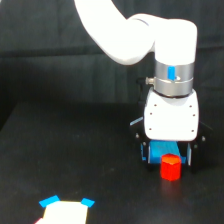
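Observation:
My white arm reaches down from the top, and my gripper is low at the right side of the dark table. Its dark fingers blend into the background, so how far apart they stand is unclear. A blue object shows beneath the white hand, partly hidden by it. Whether the fingers touch or grip it cannot be seen. Directly in front of the blue object, a small red block overlaps its lower right part in the view.
At the bottom left lies a pale, cream-coloured piece with blue corners, cut off by the frame edge. Some red shows at its left side. The dark table is clear across the middle and left.

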